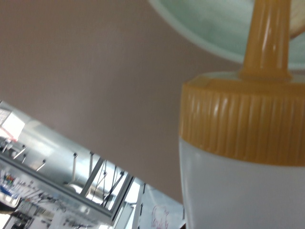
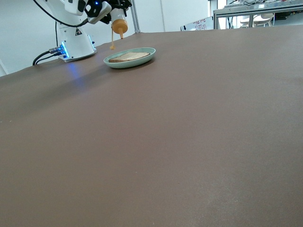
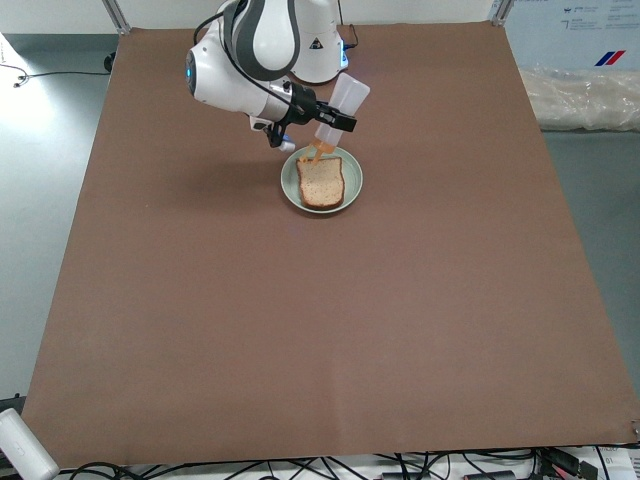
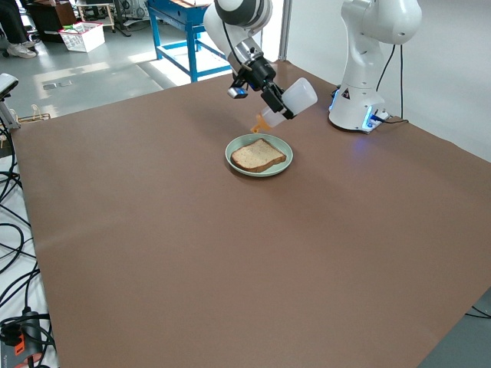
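Observation:
My gripper [image 4: 276, 98] is shut on a squeeze bottle [image 3: 344, 100] with an orange cap [image 1: 243, 119] and nozzle. The bottle is tilted, nozzle downward, above the back part of a pale green plate [image 4: 277, 166]. In the wrist view the bottle fills the right side, in front of the plate's rim. A slice of bread [image 3: 320, 184] lies flat on the plate. In the top view the orange cap [image 2: 119, 26] hangs in the air above the plate and bread.
The brown table [image 3: 330, 320] is clear around the plate. The white robot base [image 4: 349, 107] with cables stands at the back edge. Cables run along another edge, beside the table.

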